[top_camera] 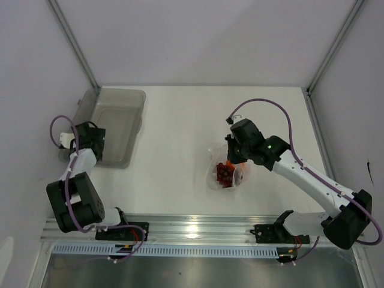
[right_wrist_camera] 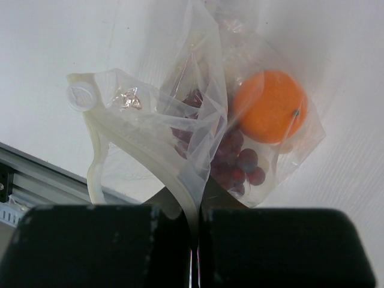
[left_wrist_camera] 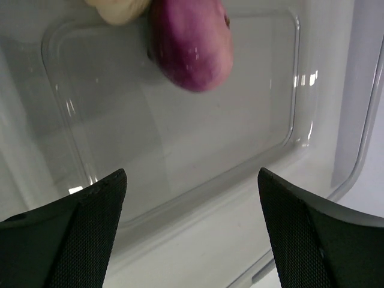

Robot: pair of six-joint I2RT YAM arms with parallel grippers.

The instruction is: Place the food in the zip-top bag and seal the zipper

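Note:
My left gripper hangs open over the grey bin (top_camera: 123,114) at left. In the left wrist view a purple onion (left_wrist_camera: 191,45) and a pale tan item (left_wrist_camera: 117,7) lie beyond its fingers; the top view hides them under the arm. My right gripper is shut on the rim of the clear zip bag (right_wrist_camera: 138,141), with its slider (right_wrist_camera: 82,95) to the left. An orange (right_wrist_camera: 270,107) and red grapes (right_wrist_camera: 246,161) are inside the bag.
The bare white table (top_camera: 174,138) lies between bin and bag. Walls border the workspace at the sides and back, and a metal rail (top_camera: 180,219) runs along the front.

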